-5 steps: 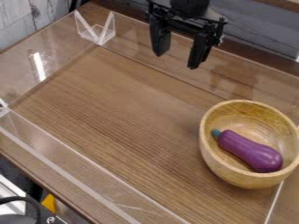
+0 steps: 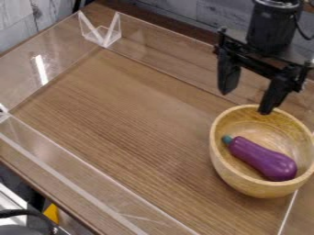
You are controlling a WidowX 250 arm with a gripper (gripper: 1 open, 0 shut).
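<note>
The black gripper (image 2: 252,84) hangs at the upper right, open, its fingers pointing down just above the back rim of a wooden bowl (image 2: 260,184). Nothing shows between the fingers. In the bowl a purple eggplant (image 2: 263,161) with a green stem lies diagonally.
A clear V-shaped plastic piece (image 2: 101,32) stands at the back left of the wooden table (image 2: 110,119). The middle of the table is clear. A grey wall runs along the back, and dark cables lie off the lower left edge.
The gripper has moved right and down, from the back middle of the table to close above the bowl. The bowl and eggplant have not moved.
</note>
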